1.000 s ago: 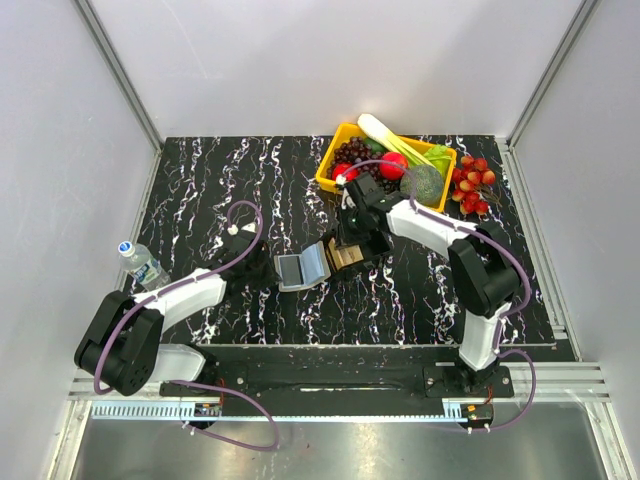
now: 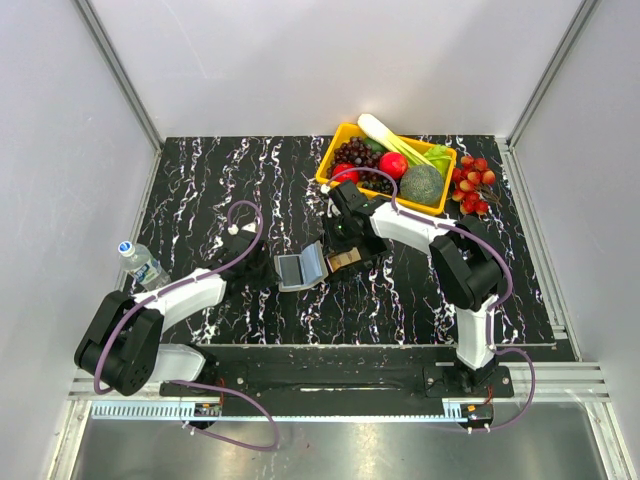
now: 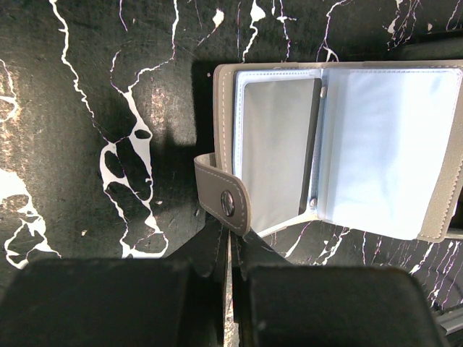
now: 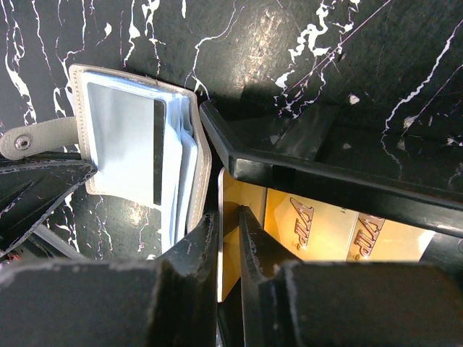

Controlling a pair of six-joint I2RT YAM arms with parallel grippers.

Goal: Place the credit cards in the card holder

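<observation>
The card holder (image 3: 427, 233), beige with clear sleeves, lies spread open on the black marble table. My left gripper is shut with its tips at the holder's edge; the snap strap (image 3: 211, 189) overlaps them, so I cannot tell whether the edge is pinched. To the holder's right, several orange-gold cards (image 4: 295, 230) stand in a black box (image 4: 325, 163). My right gripper is down at the leftmost card (image 4: 230, 264), open by a narrow gap, its fingers (image 4: 249, 228) against or close to that card. The holder's window pocket (image 4: 123, 141) looks empty.
Behind the right arm sits a yellow basket (image 2: 323, 172) of fruit and vegetables, with red fruit (image 2: 474, 185) beside it. A water bottle (image 2: 143, 265) stands at the far left. The table is clear in front of the holder and at the back left.
My right gripper has moved slightly left and toward the holder-side end of the card box. The left arm and the holder have not visibly moved.
</observation>
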